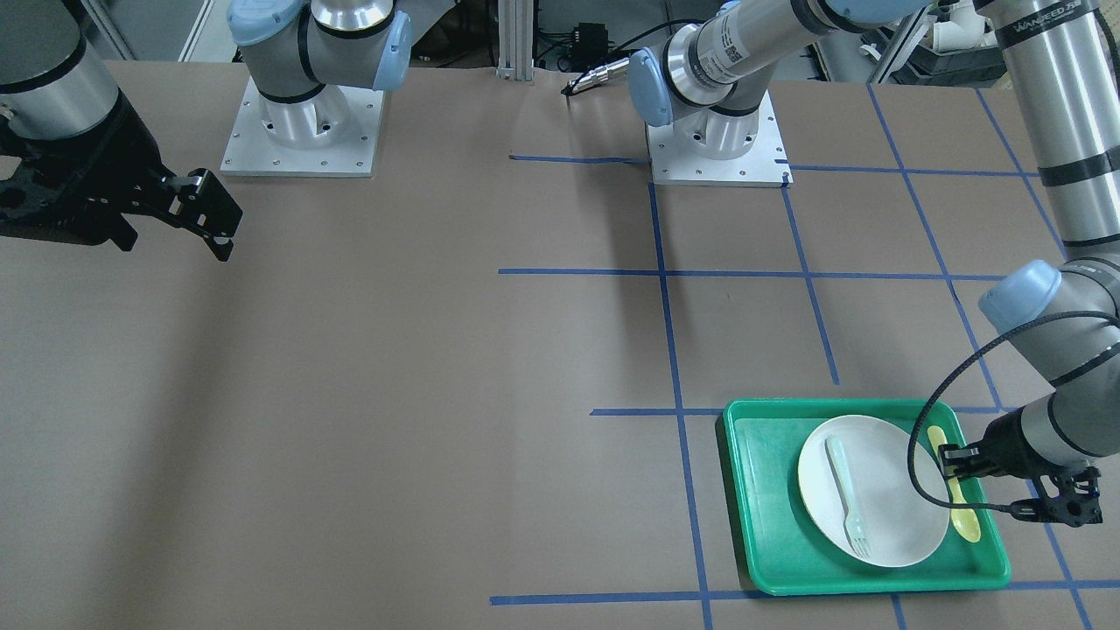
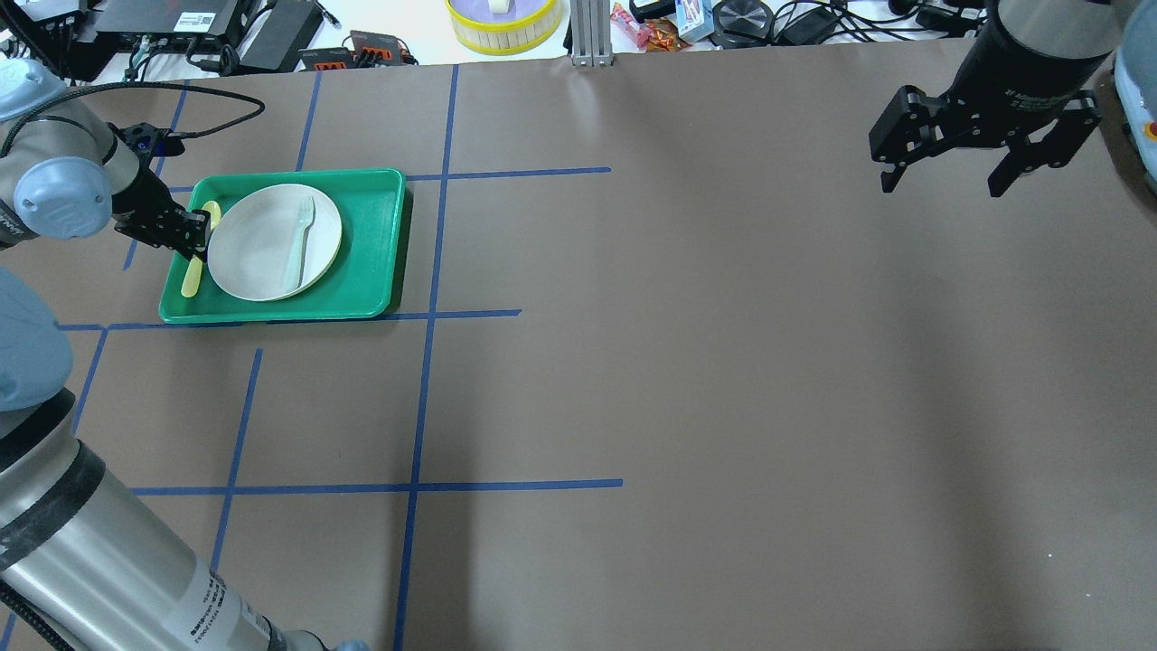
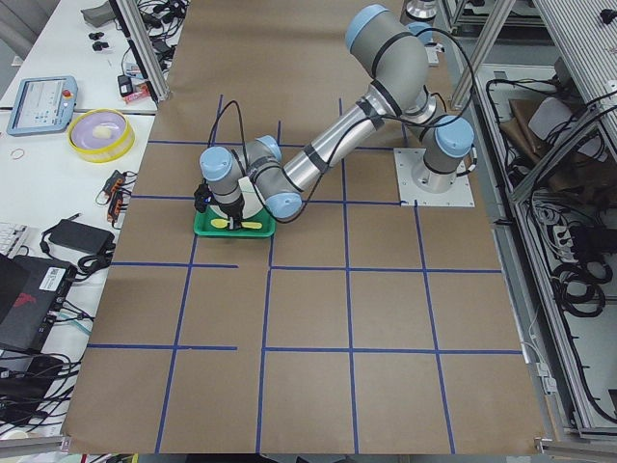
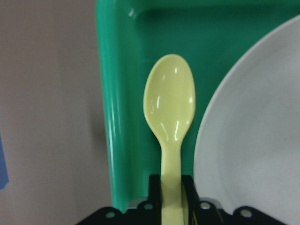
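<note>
A green tray [image 1: 766, 493] holds a white plate [image 2: 260, 244] with a pale fork [image 1: 845, 483] lying on it. A pale yellow spoon [image 4: 168, 93] lies along the tray's edge beside the plate. My gripper is down at the spoon's handle, which sits between its fingers in the left wrist view; the fingers appear shut on it. In the front view the gripper is partly behind the arm and its cable.
Another black gripper [image 2: 987, 141] hangs at the opposite side of the table. A yellow tub [image 3: 101, 135] and electronics stand on the white side table. The table middle is clear, marked with blue tape.
</note>
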